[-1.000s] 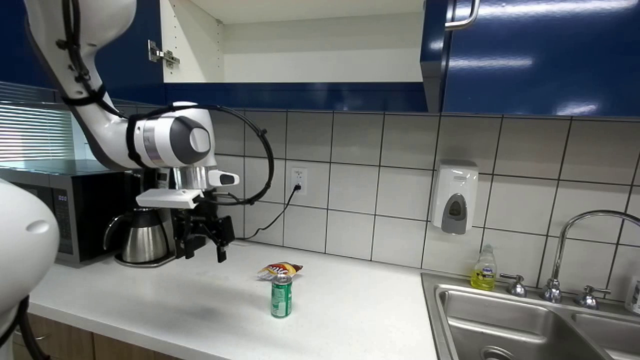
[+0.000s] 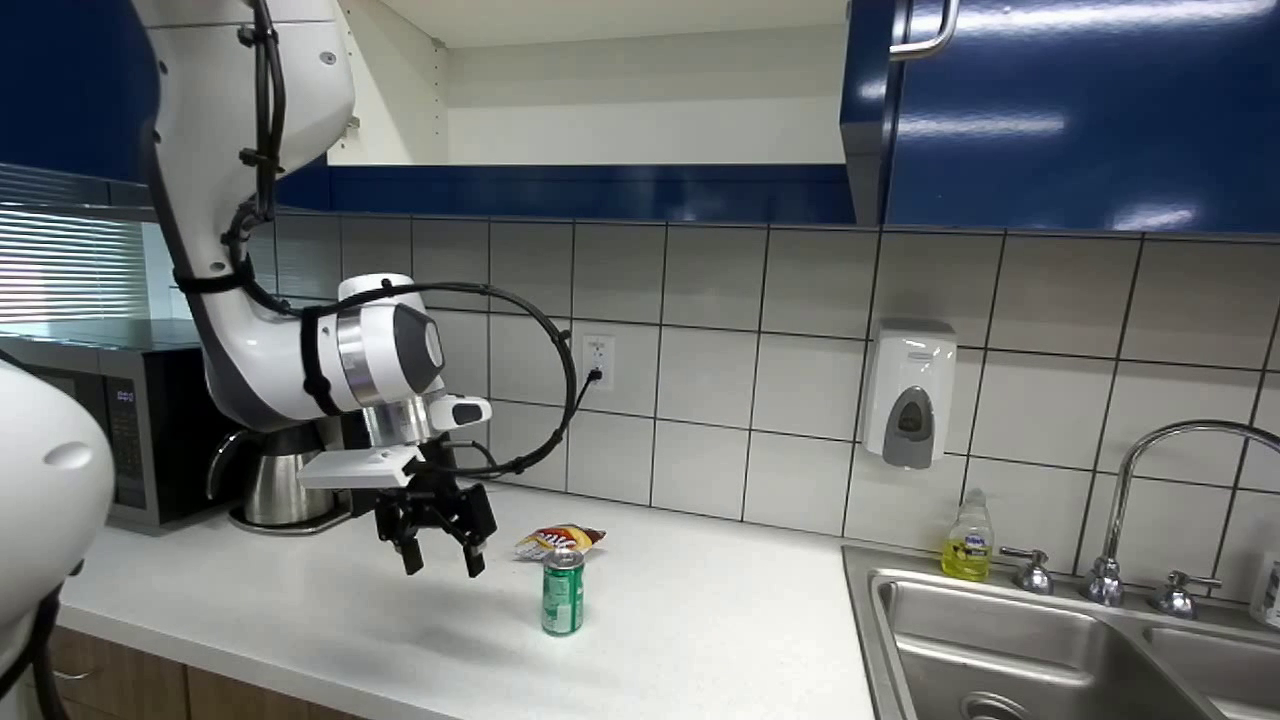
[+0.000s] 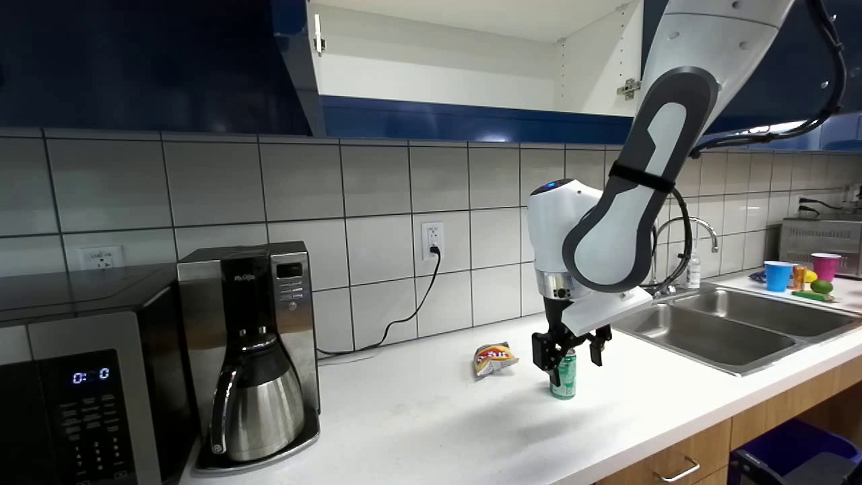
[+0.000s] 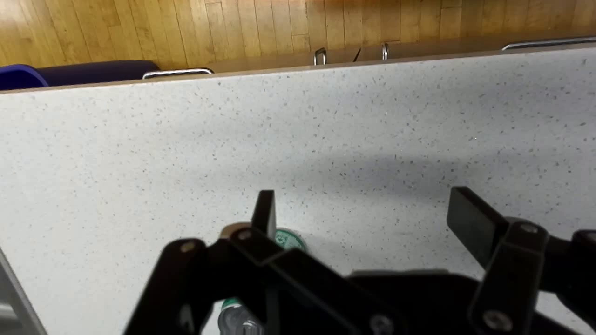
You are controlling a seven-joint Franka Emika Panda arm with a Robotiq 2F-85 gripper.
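A small green can (image 2: 563,596) stands upright on the white counter, in front of a chip bag (image 2: 560,541). My gripper (image 2: 444,569) hangs above the counter, to the can's left in the first exterior view, its fingers apart and nothing between them. In the second exterior view the gripper (image 3: 576,370) partly covers the can (image 3: 564,377), with the chip bag (image 3: 493,358) to the left. Wide open fingers show in the wrist view, where the gripper has bare counter between its fingertips. There the can (image 4: 290,239) shows partly behind the left finger.
A steel sink (image 2: 1008,636) is set into the counter at the right, with a soap bottle (image 2: 968,539) behind it. The coffee maker (image 3: 256,356) and microwave (image 3: 89,380) stand at the other end. An open cabinet (image 2: 648,102) hangs above. The front of the counter is clear.
My gripper has moved lower and to the right in the first exterior view, nearer the can. Can and chip bag have stayed in place.
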